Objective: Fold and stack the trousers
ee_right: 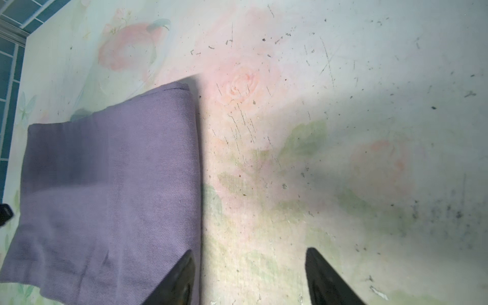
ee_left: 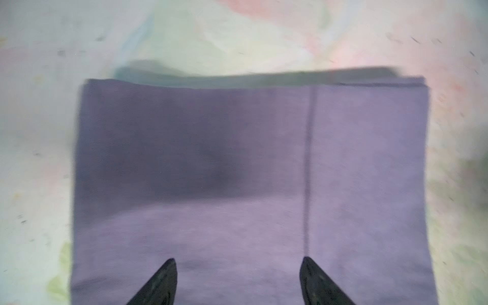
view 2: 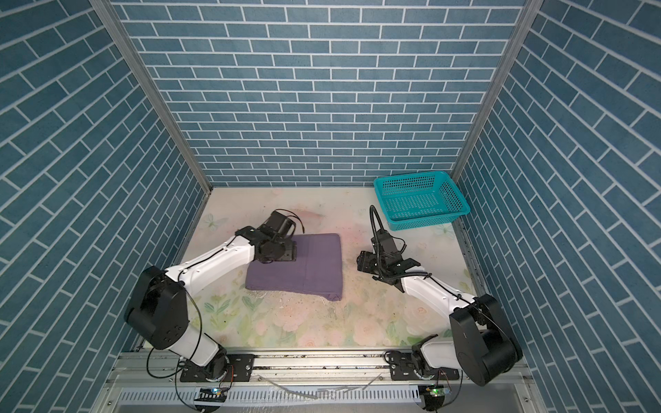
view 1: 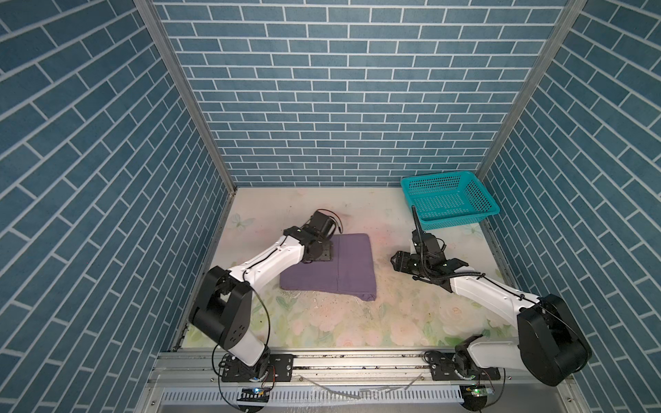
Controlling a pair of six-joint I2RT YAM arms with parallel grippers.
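Purple trousers [view 1: 351, 268] lie folded into a flat rectangle on the table's middle-left, a line running down them [view 2: 323, 265], their near right corner slightly rumpled. My left gripper [view 1: 323, 251] hangs over their back half; in the left wrist view its fingers stand open above the fabric [ee_left: 239, 152], with nothing between them. My right gripper [view 1: 399, 261] is just right of the trousers, above bare table; in the right wrist view its fingertips [ee_right: 320, 264] are apart, with empty table between them and the trousers [ee_right: 152, 167] to the left.
A teal plastic basket [view 1: 489, 206] stands empty at the back right. The table is bare behind, in front of and right of the trousers [view 2: 365, 316]. Tiled walls border the back and both sides.
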